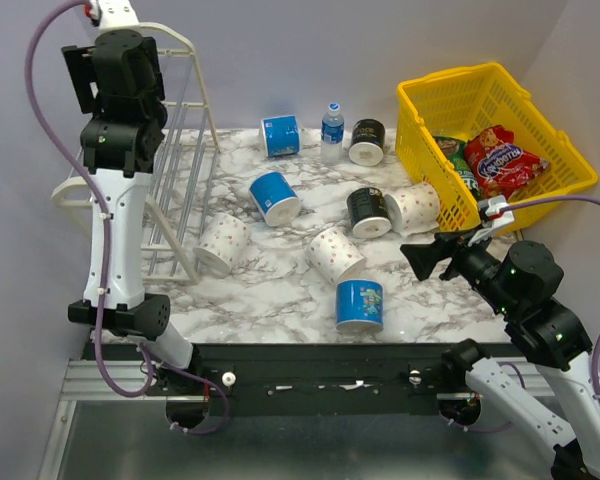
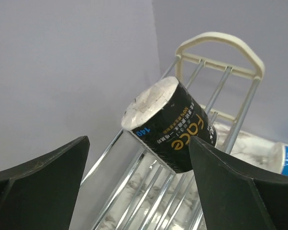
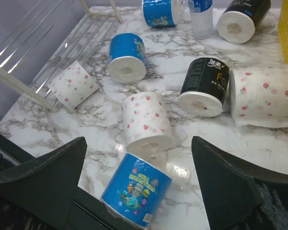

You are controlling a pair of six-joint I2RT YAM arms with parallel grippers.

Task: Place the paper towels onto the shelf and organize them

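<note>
My left gripper [image 1: 115,85] is over the white wire shelf [image 1: 190,55]. In the left wrist view a black-wrapped roll [image 2: 175,132] lies on the shelf's bars, between and beyond the open fingers. My right gripper [image 1: 430,250] hangs open at the right, empty. On the marble table lie blue rolls [image 1: 359,305] [image 3: 136,189], black rolls [image 1: 368,210] [image 3: 204,86] and floral white rolls [image 1: 335,255] [image 3: 146,122].
A yellow basket [image 1: 430,100] with snack bags stands at the back right. A water bottle [image 1: 332,135] stands at the back. The table's front edge is dark.
</note>
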